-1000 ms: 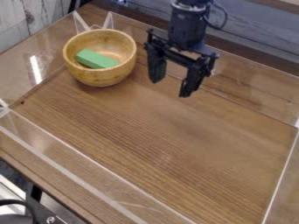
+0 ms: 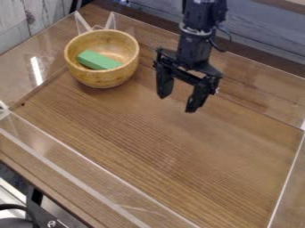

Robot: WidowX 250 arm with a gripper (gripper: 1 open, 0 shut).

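My black gripper [image 2: 187,85] hangs from the back over the middle of the wooden surface, open, its two fingers apart with nothing seen between them. To its left stands a round beige bowl [image 2: 121,75] with a green block [image 2: 98,60] lying inside against the left part.
The wooden table [image 2: 155,160] is bare in front and to the right of my gripper. A pale grey wall [image 2: 21,36] edges the upper left, and dark cables [image 2: 18,218] show at the lower left corner.
My gripper has moved down in the view and looks smaller and differently angled. The bowl and green block have not moved.
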